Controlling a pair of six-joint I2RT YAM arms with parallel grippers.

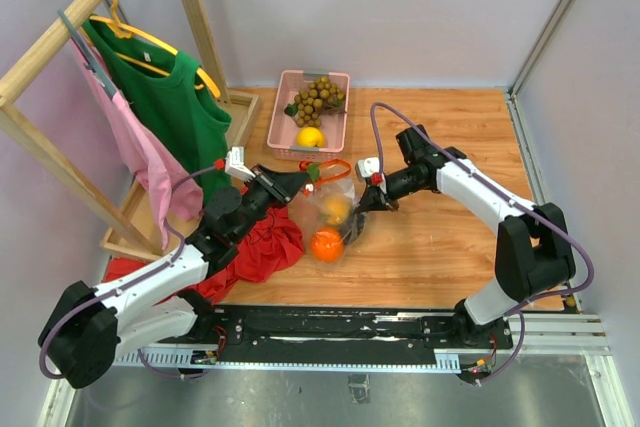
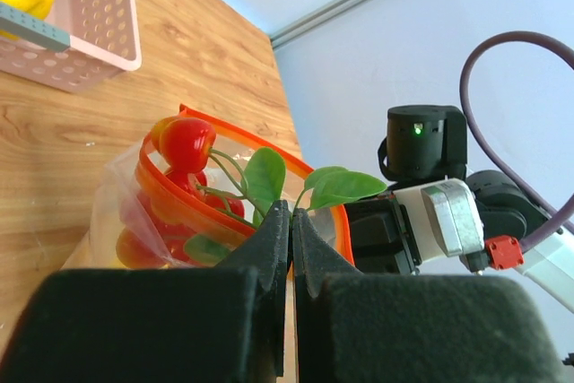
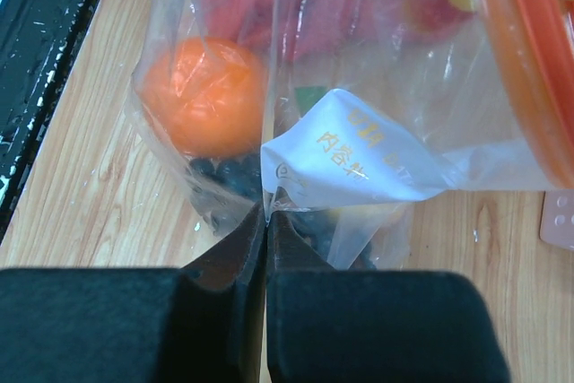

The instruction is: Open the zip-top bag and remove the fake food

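The clear zip bag (image 3: 359, 248) hangs with its orange-rimmed mouth (image 1: 333, 173) open, an orange (image 1: 327, 244) and a yellow fruit (image 1: 336, 210) inside. A bunch of red cherries (image 2: 186, 143) with green leaves (image 2: 265, 177) stands at that mouth, partly above the rim and partly behind the plastic. My left gripper is shut on the cherries' thin stem by the leaves. Lower on the bag, my right gripper is shut on the clear plastic beside a white label (image 3: 350, 154). Dark berries (image 3: 229, 177) lie beneath the orange.
Behind the bag sits a pink basket (image 1: 282, 132) holding grapes (image 1: 318, 97) and a lemon (image 1: 310, 137). Red cloth (image 1: 262, 247) lies to the left, below a wooden rack with hanging clothes (image 1: 165, 87). The right side of the table is bare.
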